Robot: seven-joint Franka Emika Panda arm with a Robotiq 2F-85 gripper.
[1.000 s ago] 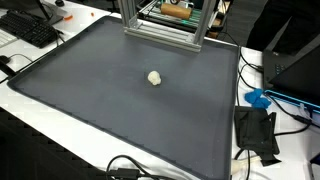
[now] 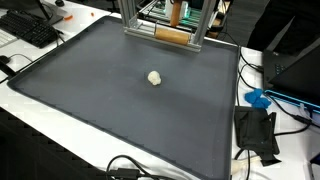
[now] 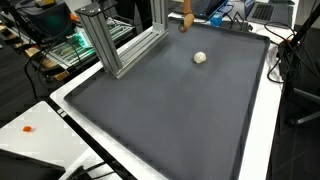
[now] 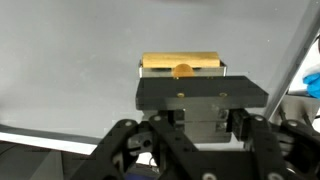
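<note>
A wooden mallet-like piece has a pale cylindrical head (image 2: 172, 35) and an orange-brown handle (image 2: 176, 12) rising from it. In exterior view 2 the small wooden head (image 3: 188, 20) hangs near the top edge, handle upward. Through the wrist view, the wooden head (image 4: 180, 59) lies crosswise beyond the dark fingers (image 4: 203, 102). My gripper is shut on the handle, which is mostly hidden by the fingers. Both exterior views leave the gripper itself out of frame. A metal frame (image 2: 196, 46) stands close by the head; whether they touch cannot be told.
A small whitish round object (image 2: 154, 77) rests alone on the grey mat (image 2: 120, 115). Most of that mat is clear. A blue item (image 2: 257, 99) and a black item (image 2: 255, 134) lie at the right, with cables nearby. A keyboard (image 2: 30, 27) sits far left.
The wooden head has come down in exterior view 1, from high between the frame's uprights to near its base, and more of the handle shows. The whitish object has stayed put.
</note>
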